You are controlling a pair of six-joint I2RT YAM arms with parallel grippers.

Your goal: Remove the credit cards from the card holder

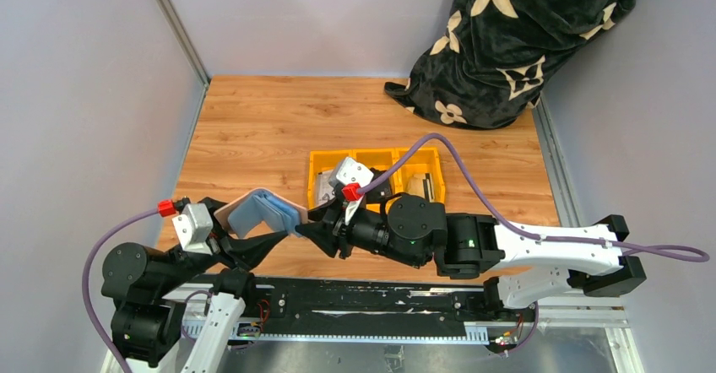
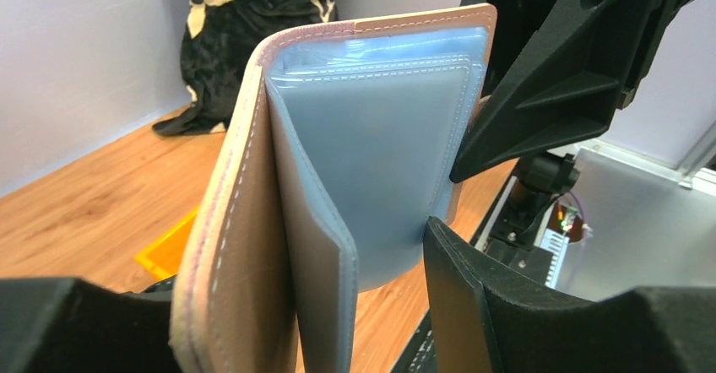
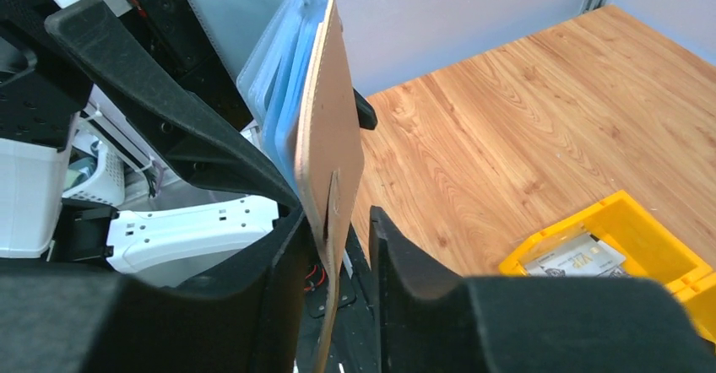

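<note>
The card holder point(image 1: 266, 211), pink-tan outside with blue translucent sleeves, is held up over the table at left. My left gripper point(image 1: 251, 220) is shut on it, with blue sleeves point(image 2: 371, 128) fanned between its fingers in the left wrist view. From the right, my right gripper point(image 1: 304, 223) reaches the holder's far end. Its fingers stand part open around the edge of the tan cover point(image 3: 333, 128), and a gap shows on the cover's right side. No card can be made out clearly in the sleeves.
Behind the right arm sits a yellow divided tray point(image 1: 332, 157) with cards and small things in it. A dark flowered cloth point(image 1: 515, 52) hangs at the back right. Bare wood point(image 1: 279, 120) lies free at the back left.
</note>
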